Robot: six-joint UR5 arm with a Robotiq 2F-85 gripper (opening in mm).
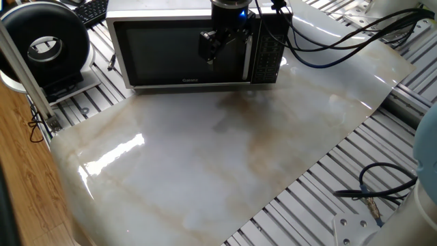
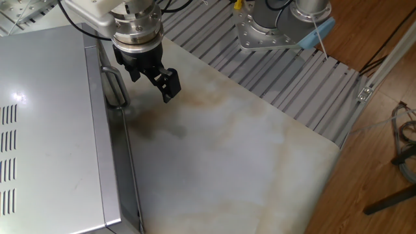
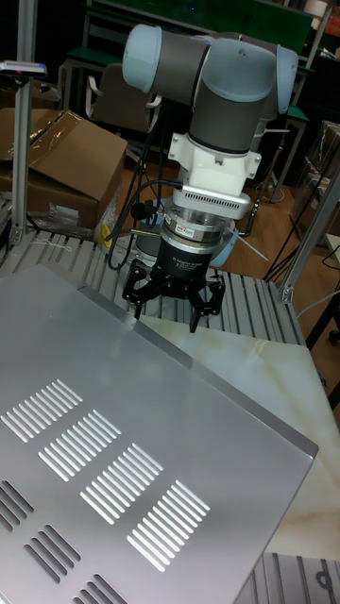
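Observation:
A silver microwave (image 1: 198,48) stands at the back of the mat, its dark glass door (image 1: 171,51) looking shut. Its upright metal handle (image 2: 115,88) is on the door, beside the button panel (image 1: 268,55). My black gripper (image 2: 153,87) hangs in front of the door near the handle, pointing down. Its two fingers (image 3: 206,302) are spread apart, with nothing seen between them. In the third view the microwave's top (image 3: 130,433) hides what lies below the fingertips. Whether a finger touches the handle I cannot tell.
A glossy marbled mat (image 1: 177,157) covers the slatted metal table (image 1: 307,198) and is bare in front of the microwave. Black cables (image 1: 355,44) loop from the arm. A round black device (image 1: 44,44) stands left of the microwave.

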